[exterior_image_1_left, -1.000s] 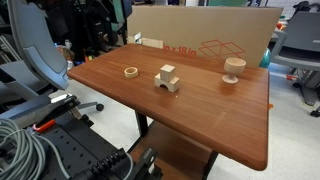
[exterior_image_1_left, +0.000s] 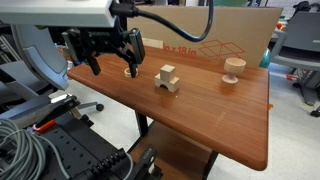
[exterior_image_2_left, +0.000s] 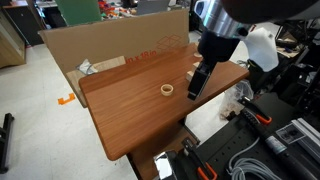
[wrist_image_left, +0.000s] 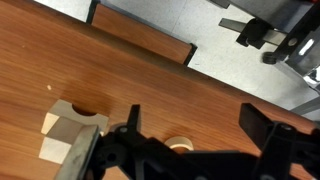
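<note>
A small pale wooden ring (exterior_image_1_left: 127, 73) lies on the brown table, partly behind a finger of my gripper (exterior_image_1_left: 115, 70) in exterior view 1. My gripper stands open and empty above the table's left part. In the wrist view the ring (wrist_image_left: 180, 143) shows low between the spread fingers, its lower part cut off by the gripper. Exterior view 2 shows the ring (exterior_image_2_left: 167, 90) in the open. A pale cube (exterior_image_1_left: 167, 72) rests on a bridge-shaped block (exterior_image_1_left: 166, 84), right of the gripper. Farther back on the right stands a cream cup (exterior_image_1_left: 234, 68).
A cardboard sheet (exterior_image_1_left: 240, 35) stands upright along the table's back edge. The brown table (exterior_image_1_left: 225, 118) is clear at its front right. Coiled cables (exterior_image_1_left: 22, 150) lie near the arm's base.
My gripper has come down and to the right, from the upper left toward the ring, and now partly covers it in exterior view 1. The blocks and cup have stayed put.
</note>
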